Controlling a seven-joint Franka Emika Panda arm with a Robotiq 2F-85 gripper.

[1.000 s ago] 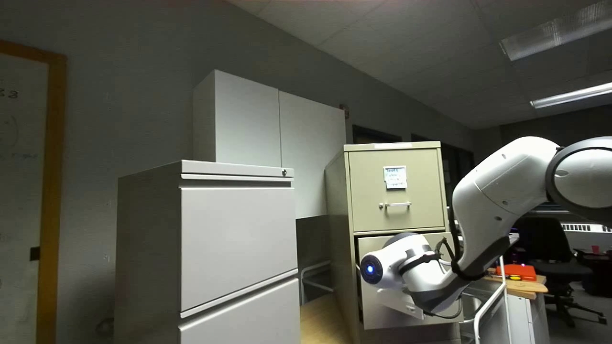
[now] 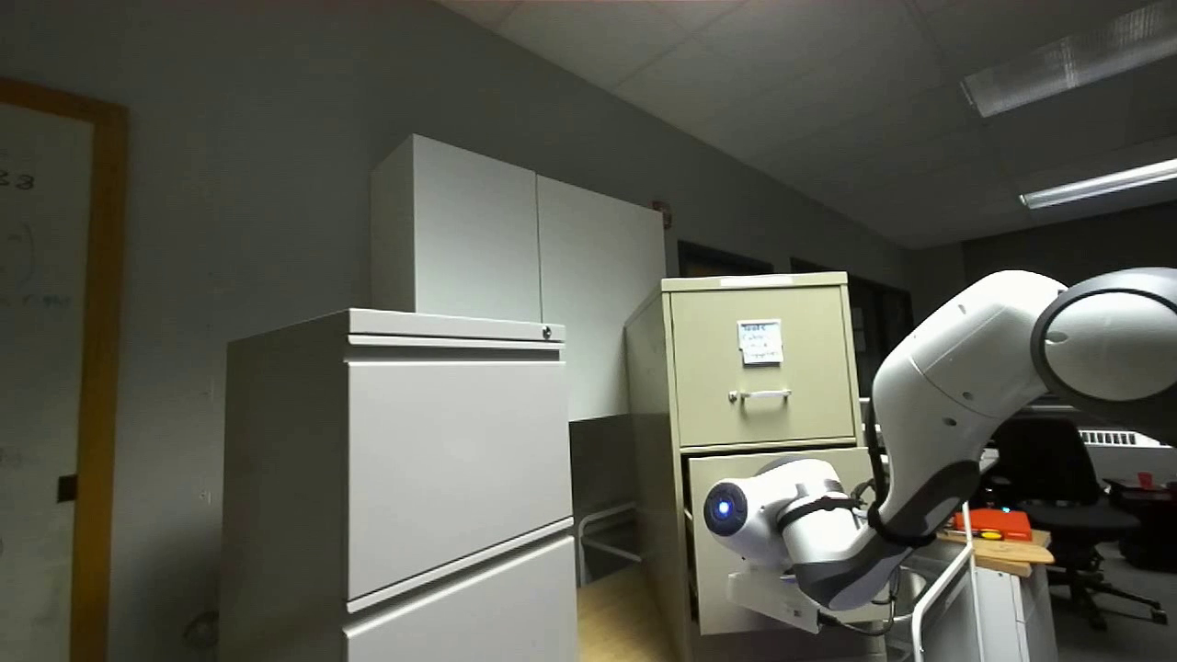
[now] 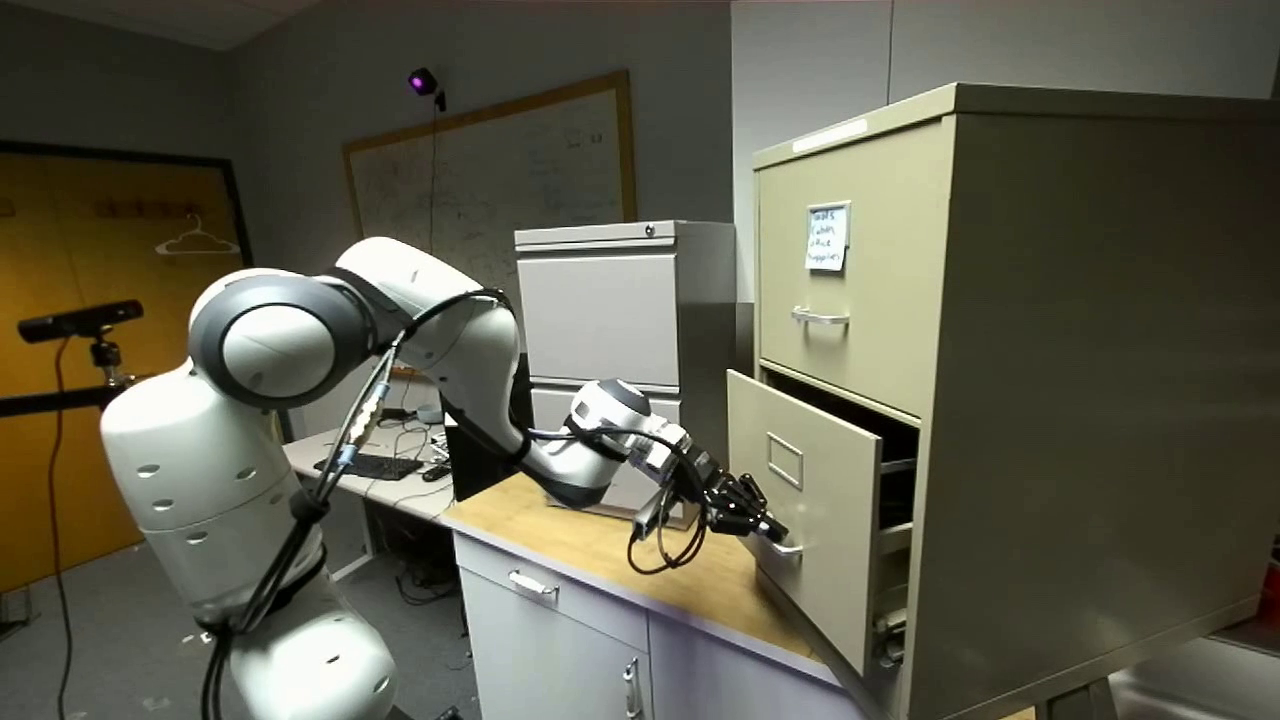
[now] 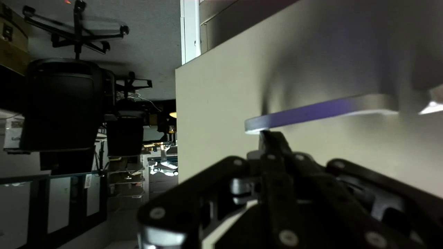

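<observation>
The lower drawer (image 3: pixel 816 480) of the beige filing cabinet stands part way out, a dark gap showing above its front. In the wrist view its metal handle (image 4: pixel 322 112) crosses the drawer front. My gripper is shut, fingertips close together at the left end of the handle; nothing clearly shows between them. Exterior view 2 has the gripper (image 3: pixel 777 529) just in front of that handle (image 3: pixel 786 548). Whether the fingertips touch the handle I cannot tell. In exterior view 1 the arm's wrist hides the gripper.
Above is the shut upper drawer (image 3: pixel 858 282) with a paper label. A grey cabinet (image 3: pixel 600 312) stands behind the arm on the wooden counter (image 3: pixel 564 540). Cables (image 3: pixel 672 554) hang in a loop below the wrist. A white rail (image 2: pixel 940 590) stands beside the open drawer.
In exterior view 1 the arm's wrist has moved a little to the right and slightly down. The lower drawer looks as far out as before.
</observation>
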